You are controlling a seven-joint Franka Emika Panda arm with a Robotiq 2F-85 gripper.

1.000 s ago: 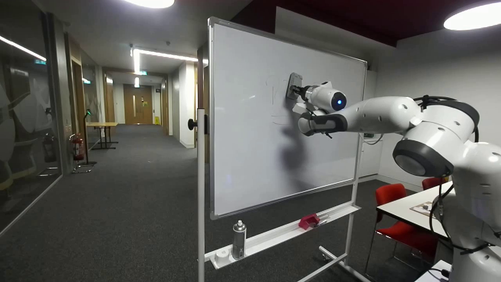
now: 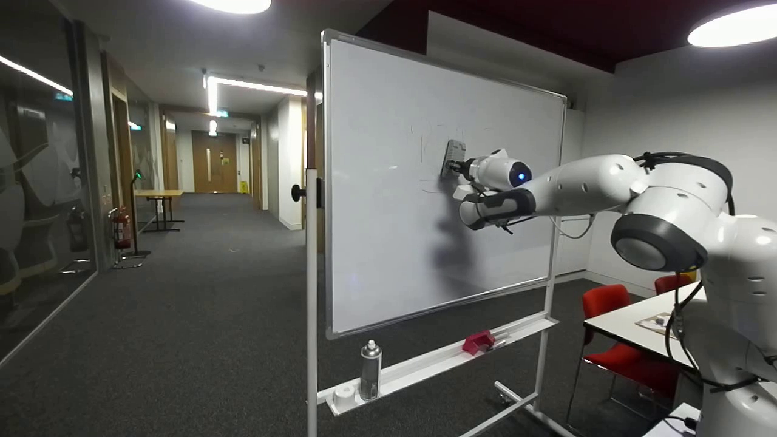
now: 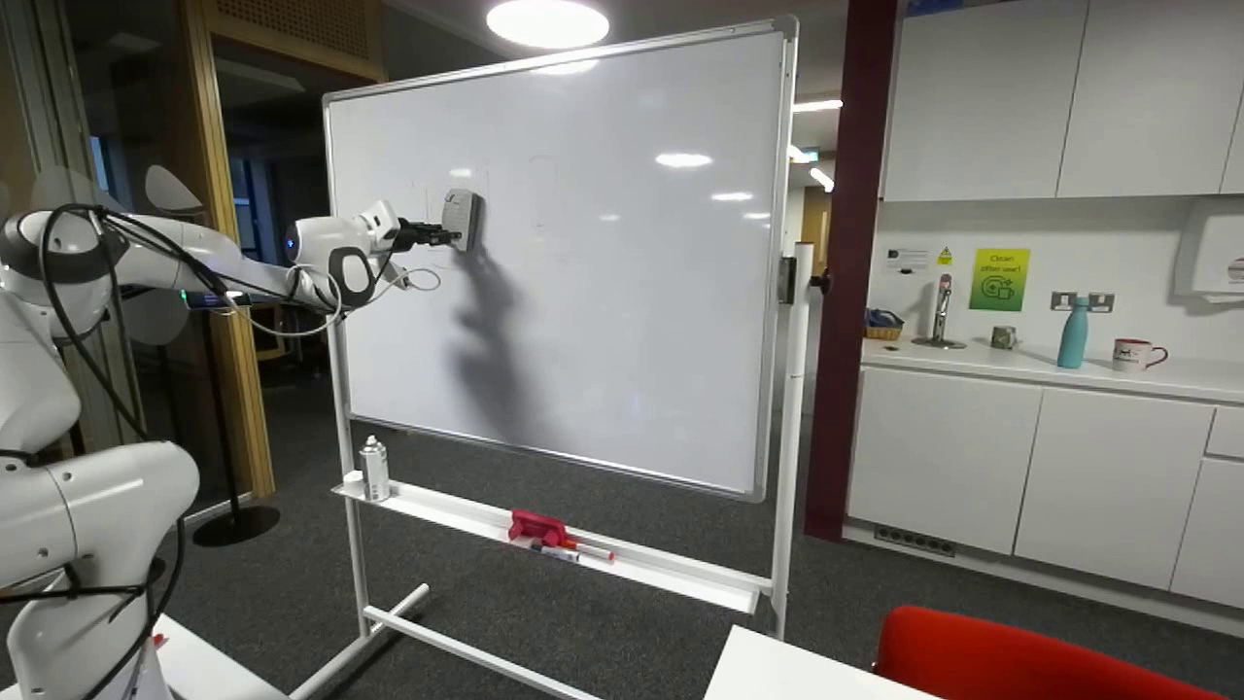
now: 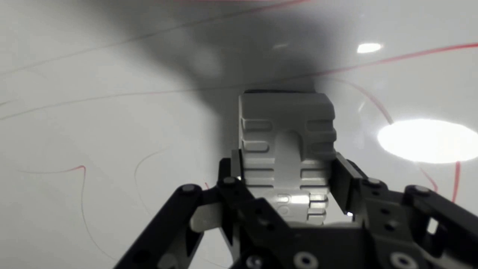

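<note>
A grey ribbed eraser (image 4: 286, 139) is held between the black fingers of my gripper, which is shut on it. In exterior view 1 the eraser (image 2: 454, 153) lies against the upper middle of the whiteboard (image 2: 393, 247), or very close to it; contact itself is hard to tell. Exterior view 2 has the same eraser (image 3: 461, 217) on the board's upper left, my gripper (image 3: 437, 233) reaching in from the left. Thin red lines (image 4: 421, 53) run across the board around the eraser, some of them faint.
Below the board, a tray (image 3: 676, 589) carries a spray can (image 3: 373, 471), a red holder (image 3: 537, 527) and markers (image 3: 592, 549). A red chair (image 2: 606, 300) and a white table (image 2: 641, 313) stand to the right in exterior view 1. The board's lower half is clear.
My arm has moved down along the board with the eraser in its grip. The eraser sits lower than a second ago, and its shadow has shifted slightly. The tray's contents have not moved.
</note>
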